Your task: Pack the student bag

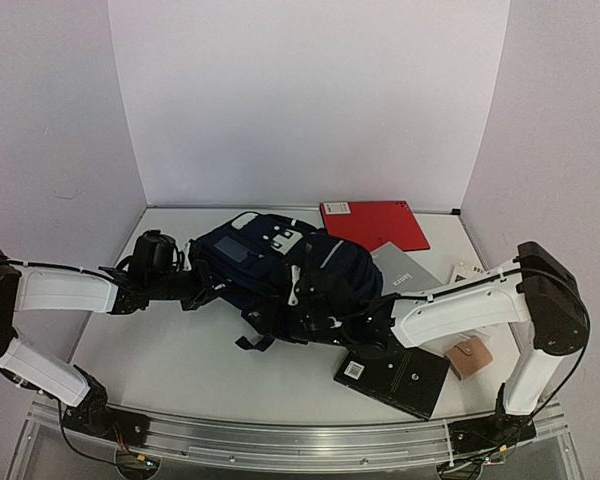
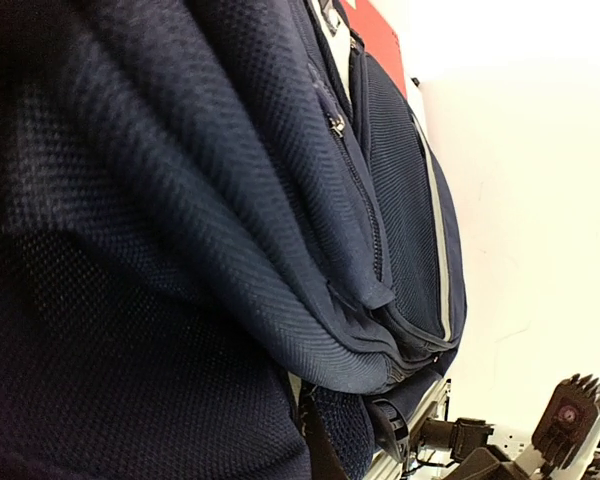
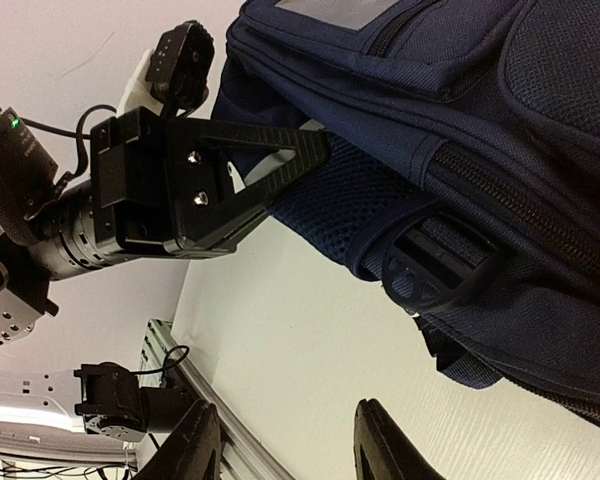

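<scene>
The navy student bag (image 1: 260, 250) lies on its back in the middle of the table, front pocket up. My left gripper is at its near left side; its fingers (image 3: 270, 195) come together on the mesh fabric, so it looks shut on the bag. Dark fabric of the bag (image 2: 180, 200) fills most of the left wrist view and hides that gripper's fingertips. My right gripper stands open beside the bag's near edge, its fingers (image 3: 195, 450) wide apart with only white table between them. A buckle (image 3: 440, 260) and strap hang near it.
A red folder (image 1: 380, 228) lies behind the bag, and a grey laptop-like slab (image 1: 405, 268) to its right. Toward the front right are a black notebook (image 1: 395, 382) and a brown wallet (image 1: 468, 357). The front left of the table is clear.
</scene>
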